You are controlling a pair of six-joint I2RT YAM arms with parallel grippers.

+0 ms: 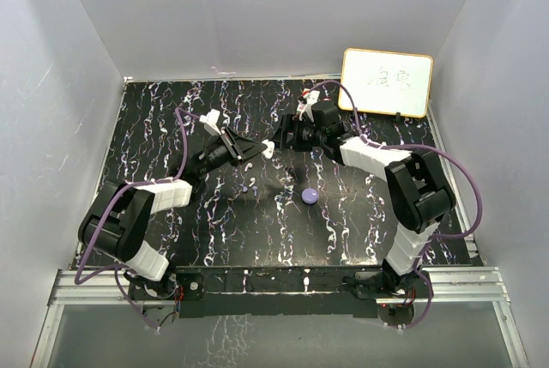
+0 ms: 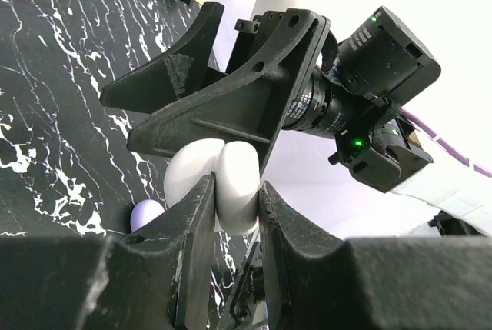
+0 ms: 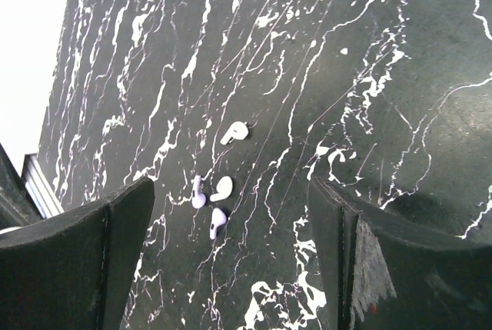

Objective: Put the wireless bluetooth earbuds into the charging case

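Observation:
My left gripper [image 1: 264, 147] is shut on the white charging case [image 2: 237, 188], which is held above the table; its two rounded parts stand apart. Close by, on the case's right in the top view, my right gripper [image 1: 289, 133] is open, and no object shows between its fingers. White earbuds [image 3: 235, 131] lie loose on the table. Near them lie the purple earbuds [image 3: 198, 196]. The inside of the white case cannot be made out.
A closed purple case [image 1: 310, 196] sits on the dark marbled table in front of the grippers. The whiteboard [image 1: 386, 82] stands at the back right. Behind the right gripper is a red item, partly covered. The table's front half is mostly clear.

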